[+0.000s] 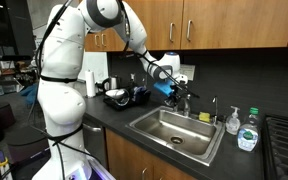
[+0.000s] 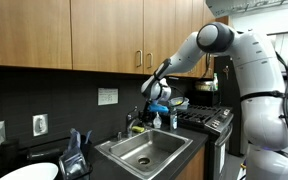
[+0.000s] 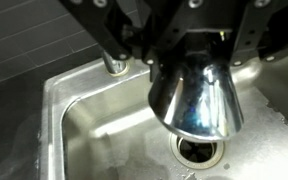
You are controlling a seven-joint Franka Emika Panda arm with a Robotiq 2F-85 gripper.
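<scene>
A shiny chrome piece (image 3: 196,102) with a rounded, widening end fills the middle of the wrist view. My gripper (image 1: 181,97) is shut on it, the dark fingers on either side of its upper part. Whether this piece belongs to the faucet or is a loose metal object, I cannot tell. It hangs over the steel sink (image 1: 144,124), with the drain (image 3: 198,152) below and partly hidden behind it. In exterior view 2 the gripper (image 2: 142,121) shows small above the sink's far side.
A clear soap bottle (image 1: 233,121) and a larger bottle with green (image 1: 248,134) stand right of the sink. Beyond them is the stove (image 1: 283,145). A dark dish rack (image 1: 119,98) sits to the left. Wooden cabinets (image 1: 224,24) hang above.
</scene>
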